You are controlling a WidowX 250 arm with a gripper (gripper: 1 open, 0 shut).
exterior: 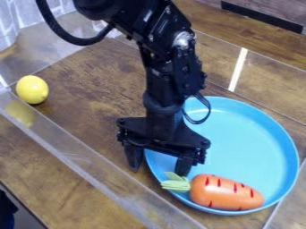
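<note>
My black gripper (160, 161) points down over the left edge of a light blue plate (257, 148), open, with its fingers apart. An orange toy carrot (221, 191) with a pale green top lies on the plate's front part, just in front of and to the right of my fingers. I cannot tell whether the fingers touch the plate.
A yellow lemon (32, 89) sits on the wooden surface (84, 72) at the left. A clear strip runs diagonally along the near left of the surface. The wood between lemon and gripper is bare.
</note>
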